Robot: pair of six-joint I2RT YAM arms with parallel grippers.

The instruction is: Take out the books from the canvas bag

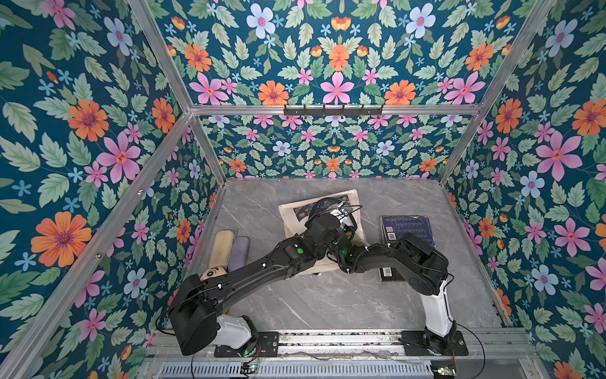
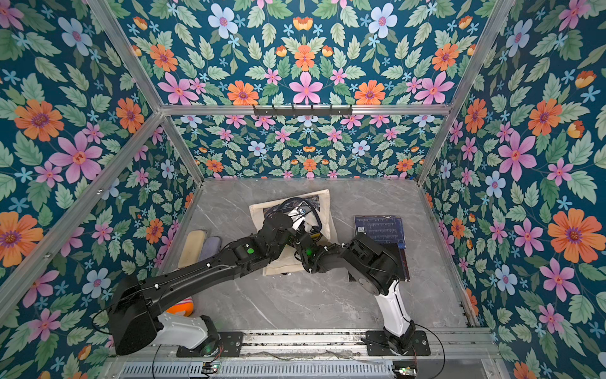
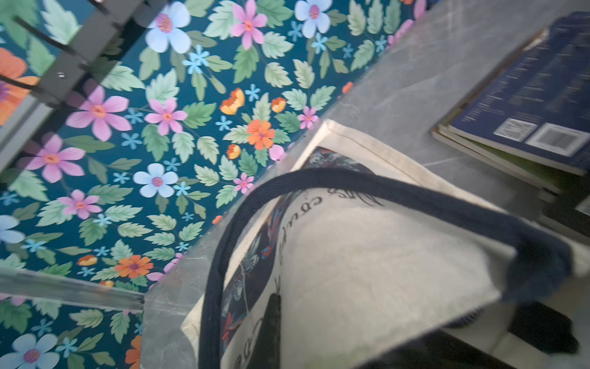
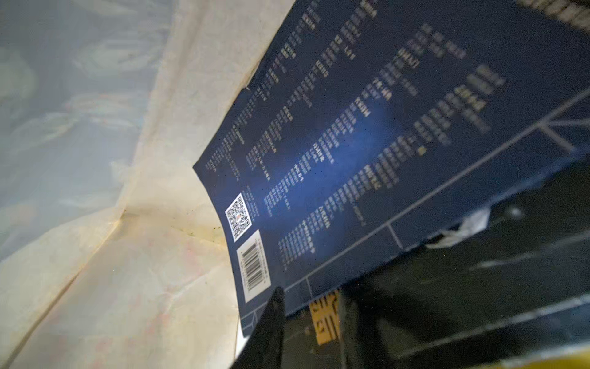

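The canvas bag (image 1: 293,211) lies at the centre, with both grippers over its mouth in the top views. In the left wrist view its dark handle (image 3: 393,193) arches over the pale cloth; my left gripper is shut, with what is between its fingers not clearly visible. My right gripper is inside the bag, its dark fingertips (image 4: 275,298) at the lower edge of a dark-blue book (image 4: 325,141) with a barcode. It looks part open; whether the book is between the fingers I cannot tell.
A stack of books (image 2: 378,227) lies right of the bag. Two soft rolls, beige (image 1: 221,249) and lavender (image 1: 238,252), lie at the left with other items behind my left arm. Bare table shows in front and at the back.
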